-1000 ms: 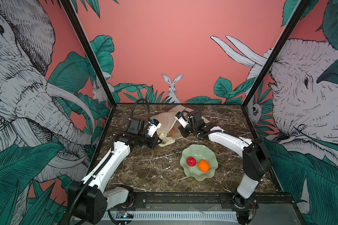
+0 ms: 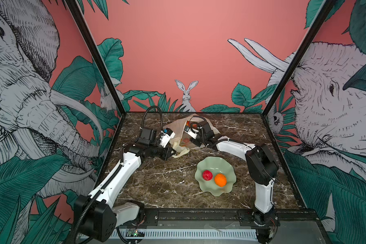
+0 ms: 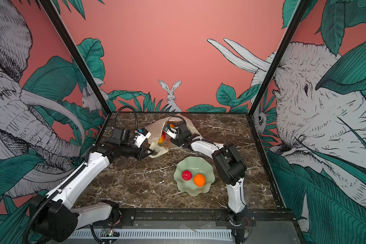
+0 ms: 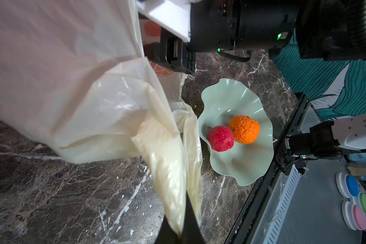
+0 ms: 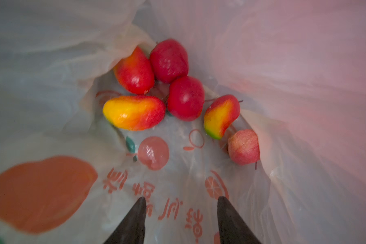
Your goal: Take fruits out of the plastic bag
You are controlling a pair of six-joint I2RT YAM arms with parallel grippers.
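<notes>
A translucent plastic bag (image 4: pixel 93 101) lies at the table's back middle. My left gripper (image 2: pixel 170 153) is shut on a gathered fold of it, clearly seen in the left wrist view. My right gripper is open at the bag's mouth, fingers facing inward with nothing between them. In the right wrist view the bag holds several fruits: yellow-red mangoes (image 5: pixel 132 111), red apples (image 5: pixel 185 97) and a paler small fruit (image 5: pixel 243 146). A green scalloped bowl (image 2: pixel 215 164) at front right holds a red fruit (image 2: pixel 207 175) and an orange (image 2: pixel 220 180).
The marble table (image 2: pixel 158 187) is clear at front left and front middle, beside the bowl. The right arm passes just behind and right of the bowl. Dark frame edges bound the table.
My right gripper has moved back and left into the bag's opening, and coloured fruit now shows there. The left arm and the bowl have stayed put.
</notes>
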